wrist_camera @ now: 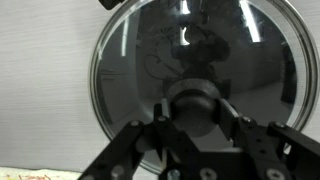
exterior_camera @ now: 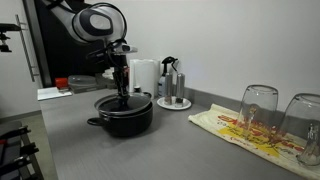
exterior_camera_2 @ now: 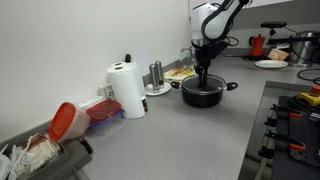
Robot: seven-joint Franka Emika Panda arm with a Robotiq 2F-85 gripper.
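A black pot (exterior_camera: pixel 128 126) stands on the grey table at the left in exterior view 1. Its glass lid (exterior_camera: pixel 138 101) rests on or just over the rim; a small remaining gap cannot be told. My gripper (exterior_camera: pixel 122 93) points down at the lid's centre, shut on the dark knob. From above, in the wrist view, the round knob (wrist_camera: pixel 192 98) sits between the fingers, and the clear glass lid (wrist_camera: pixel 135 75) with its metal rim fills much of the picture. Exterior view 2 has the pot (exterior_camera_2: pixel 203 98) beneath the arm, its handles sticking out sideways.
Behind the pot are a paper towel roll (exterior_camera: pixel 144 76) and a plate (exterior_camera: pixel 174 103) with shakers. Two upturned glasses (exterior_camera: pixel 258 110) stand on a patterned cloth (exterior_camera: pixel 225 123) at the right. Open table lies in front.
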